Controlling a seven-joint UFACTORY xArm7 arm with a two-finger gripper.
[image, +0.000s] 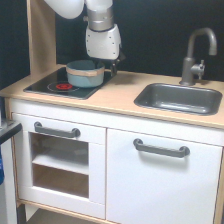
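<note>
A blue-grey pot (84, 77) sits at the black stovetop (42, 88), toward its back right part. The white robot hand with my gripper (112, 69) hangs just behind and to the right of the pot's rim. Small dark finger parts show beside the rim. Whether they touch the pot, or how far apart they stand, is too small to tell.
A red burner mark shows left of the pot. To the right, a grey sink (180, 98) is set into the wooden counter (125, 90), with a tall faucet (190, 62) behind it. Below are an oven front (85, 131) and a white cabinet door (155, 185).
</note>
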